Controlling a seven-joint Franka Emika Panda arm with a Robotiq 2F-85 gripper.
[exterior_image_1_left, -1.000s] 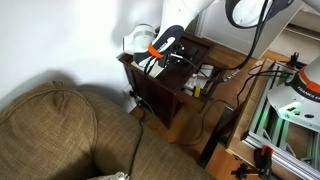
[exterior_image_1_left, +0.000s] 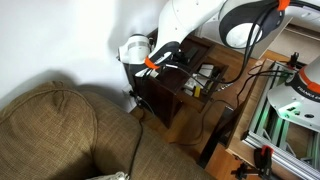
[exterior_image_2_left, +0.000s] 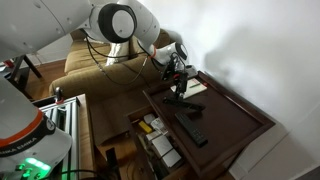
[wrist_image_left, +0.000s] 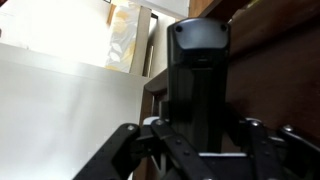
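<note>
In the wrist view, a glossy black object (wrist_image_left: 196, 90) with a rounded end stands lengthwise between the dark fingers of my gripper, which is shut on it. What the object is cannot be told. In exterior view 2 my gripper (exterior_image_2_left: 180, 92) is low over the far end of the dark brown cabinet top, with the held object hard to make out against it. Exterior view 1 shows the white wrist and dark gripper (exterior_image_1_left: 172, 62) over the same cabinet, close to the wall; the fingertips are unclear there.
A black remote-like object (exterior_image_2_left: 190, 127) lies on the cabinet top (exterior_image_2_left: 222, 130). White paper (exterior_image_2_left: 195, 86) lies near the gripper. An open drawer (exterior_image_2_left: 152, 162) holds several small items. A brown couch (exterior_image_1_left: 65, 135) stands beside the cabinet, and a cable hangs along the arm.
The wrist and gripper have shifted slightly left and down in exterior view 1, with the arm tilting a little. The cabinet, drawer and couch look unchanged.
</note>
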